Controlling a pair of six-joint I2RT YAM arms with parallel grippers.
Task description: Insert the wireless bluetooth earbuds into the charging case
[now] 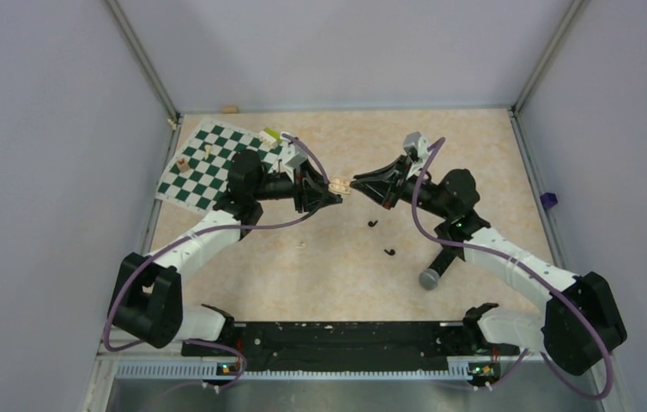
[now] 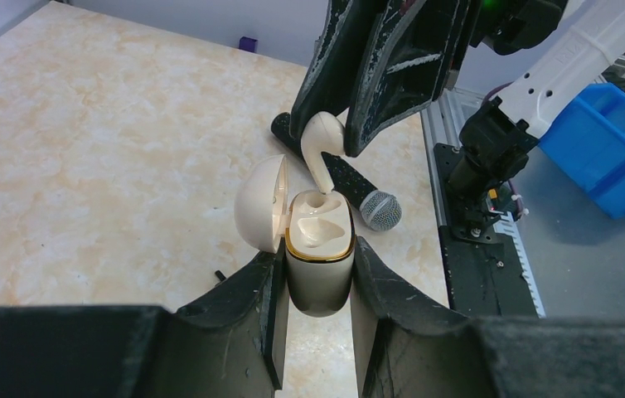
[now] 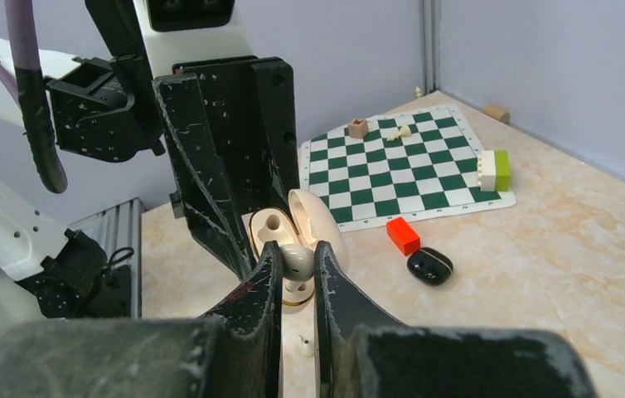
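My left gripper is shut on the cream charging case (image 2: 319,249). Its lid (image 2: 261,201) stands open, and both wells look empty. A cream earbud (image 2: 322,137) is pinched by its head in my right gripper, stem pointing down. In the left wrist view the stem's tip appears at the far edge of the case, close to the rounder well; I cannot tell whether they touch. From the right wrist view, the earbud's head (image 3: 297,262) covers part of the case (image 3: 269,228). A second small white earbud (image 1: 301,245) lies on the table.
Two small black pieces (image 1: 390,251) lie below the right gripper. A microphone (image 1: 438,268) rests near the right arm. To the left are a chessboard (image 1: 204,172), a black oval case (image 3: 430,266) and a red block (image 3: 404,235). The front middle of the table is mostly clear.
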